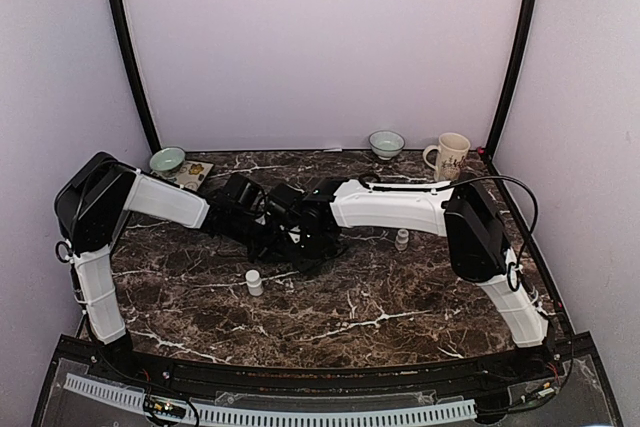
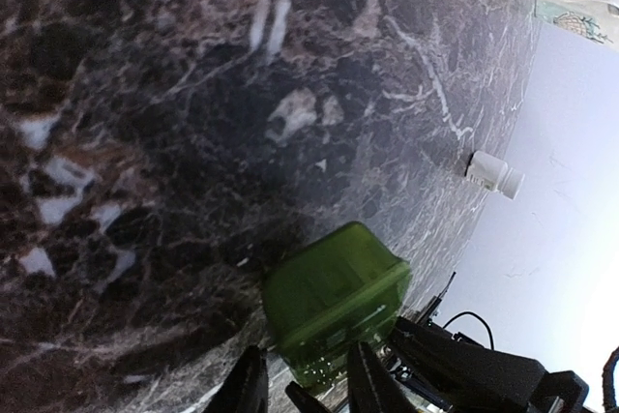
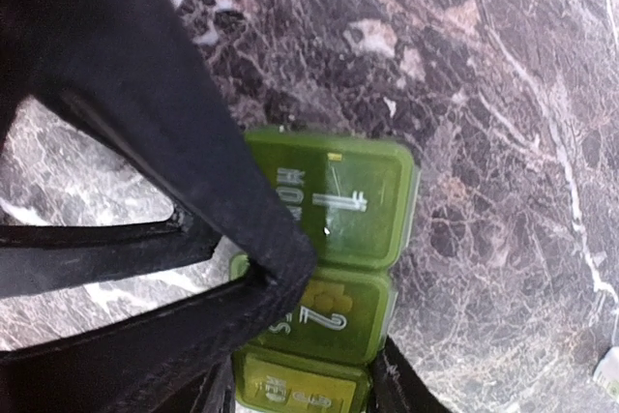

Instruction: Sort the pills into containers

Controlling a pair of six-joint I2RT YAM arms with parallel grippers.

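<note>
A green pill organizer (image 3: 334, 195) with numbered compartments, lids down, is near the middle of the table; the arms hide it in the top view. My right gripper is shut on its end, one finger on each side. From the left, the black fingers of my left gripper reach over the organizer's lids. In the left wrist view the left gripper has its fingertips apart, close to the green organizer (image 2: 334, 287). Whether they touch it cannot be told. One white pill bottle (image 1: 255, 283) stands front left, another (image 1: 402, 239) to the right.
At the back left a green bowl (image 1: 167, 159) sits by a patterned tray (image 1: 197, 175). A pale bowl (image 1: 386, 144) and a mug (image 1: 450, 155) stand back right. The front of the marble table (image 1: 340, 332) is otherwise clear. Both grippers are crowded together at the center.
</note>
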